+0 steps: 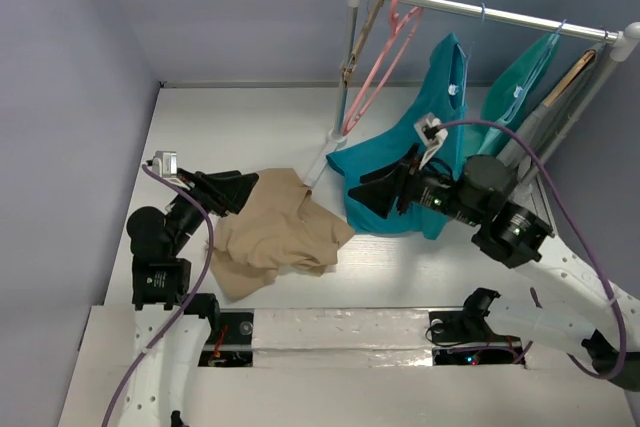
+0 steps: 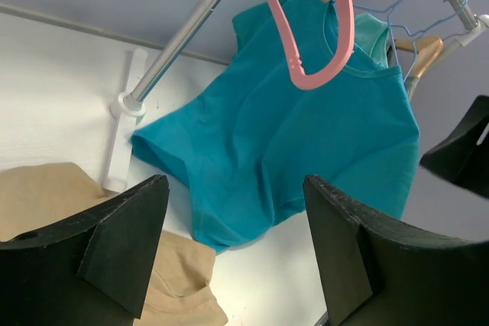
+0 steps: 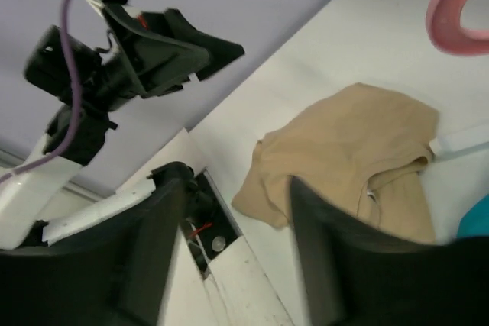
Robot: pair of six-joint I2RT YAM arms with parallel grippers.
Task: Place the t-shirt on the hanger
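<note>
A tan t-shirt (image 1: 270, 232) lies crumpled on the white table under the rack's left end. From the rail hangs an empty pink hanger (image 1: 375, 67); its rounded loop (image 2: 309, 80) shows in the left wrist view. My left gripper (image 1: 243, 193) is above the shirt's left edge, open and empty. In the right wrist view, the tan shirt (image 3: 344, 143) lies beyond my right gripper, whose blurred fingers stand apart with nothing between them. The right gripper is in front of the hanging teal shirt, to the right of the tan one, touching neither visibly.
A metal rail (image 1: 490, 13) spans the back right on posts. A teal shirt (image 1: 425, 152) hangs there, with another green garment (image 1: 520, 82) and a wooden hanger (image 1: 572, 75) farther right. One post's white foot (image 2: 122, 139) stands close to the tan shirt. Table space at back left is bare.
</note>
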